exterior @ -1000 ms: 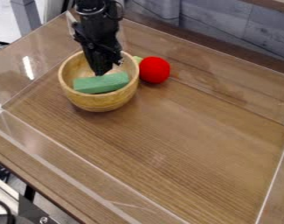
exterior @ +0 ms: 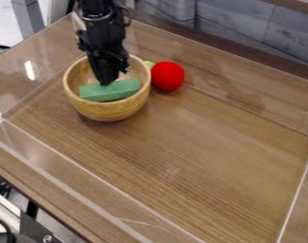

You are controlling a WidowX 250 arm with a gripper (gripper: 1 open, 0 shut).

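The black gripper [exterior: 112,65] reaches down from the top into a yellow bowl [exterior: 105,108] on the wooden table [exterior: 194,180]. A green block [exterior: 109,90] lies in the bowl just below the fingertips. The fingers are close together; whether anything is between them is hard to see.
A red ball [exterior: 167,76] sits right of the bowl, with a small pale yellow-green object partly hidden behind the bowl's right rim. The front and right of the table are clear. A grey wall edge runs along the back right.
The gripper has shifted very slightly left, and the bowl has stayed in place. The red ball stays in place.
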